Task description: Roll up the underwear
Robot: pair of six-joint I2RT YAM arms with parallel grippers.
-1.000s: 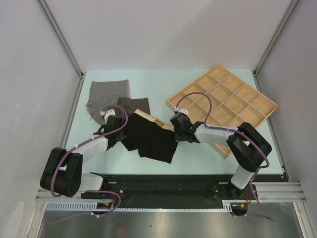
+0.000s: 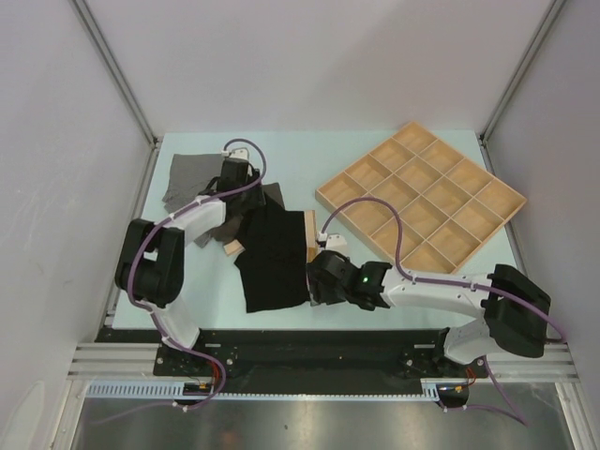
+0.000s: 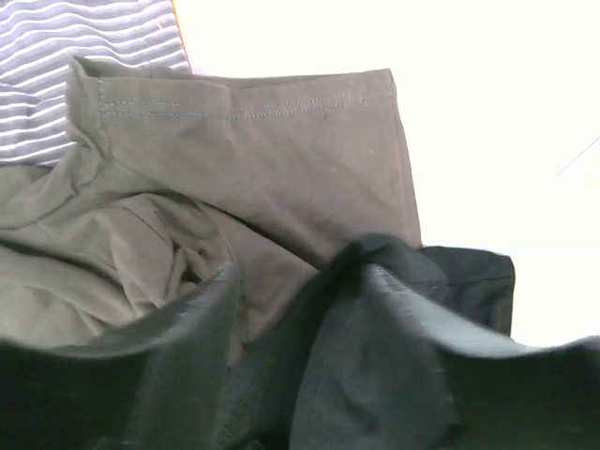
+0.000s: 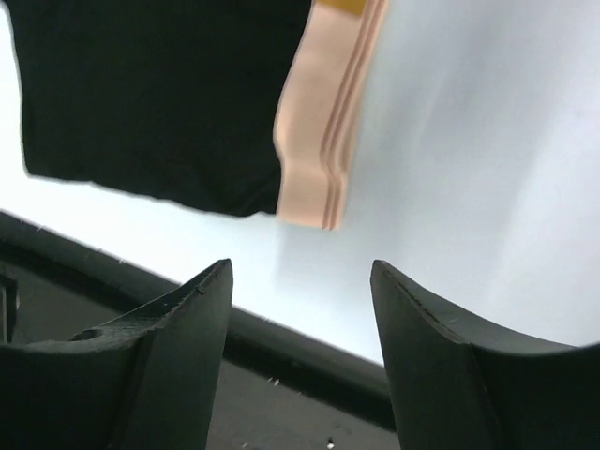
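The black underwear (image 2: 277, 258) lies spread on the table, its tan waistband (image 2: 310, 230) running along the right side. At its upper left, my left gripper has its fingers apart, with a raised fold of black cloth (image 3: 333, 352) between them. Down by the lower right corner, my right gripper stands open and empty. The waistband's end (image 4: 307, 192) shows just ahead of those fingers in the right wrist view. Part of the underwear's upper left is hidden under the left arm.
Brown-grey cloth (image 3: 281, 159) lies beside and partly under the left gripper, with striped fabric (image 3: 94, 56) behind it. An empty wooden compartment tray (image 2: 422, 192) leans at the upper right. Bare table (image 2: 309, 159) shows at the top middle.
The underwear has turned, its waistband swinging from a slant to nearly upright at the right. My left gripper has moved up and right; the right gripper has come up and toward the front left, now clear of the cloth.
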